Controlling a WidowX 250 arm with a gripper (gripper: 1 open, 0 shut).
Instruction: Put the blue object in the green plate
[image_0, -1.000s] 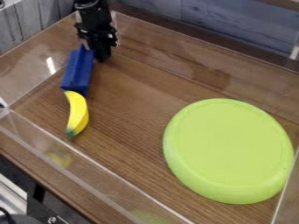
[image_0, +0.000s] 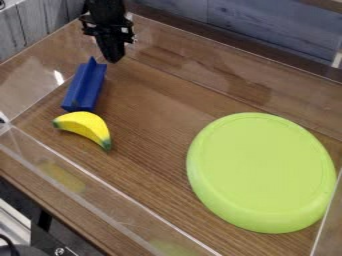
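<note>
On the left of the wooden surface lies the blue object (image_0: 86, 88), a long block with its far end pointing up and slightly right. The green plate (image_0: 261, 173) is a large round disc at the lower right, and it is empty. My dark gripper (image_0: 114, 55) is at the top left, just beyond the far end of the blue object and apart from it. Its fingers are too small and dark to make out clearly.
A yellow banana (image_0: 86, 128) rests just below the blue object, close to its near end. Clear walls bound the surface at the left and front. The middle of the wooden surface (image_0: 167, 115) is free.
My gripper has moved up a little, off the far end of the blue object. The blue object has shifted slightly left and tilted; the banana has turned.
</note>
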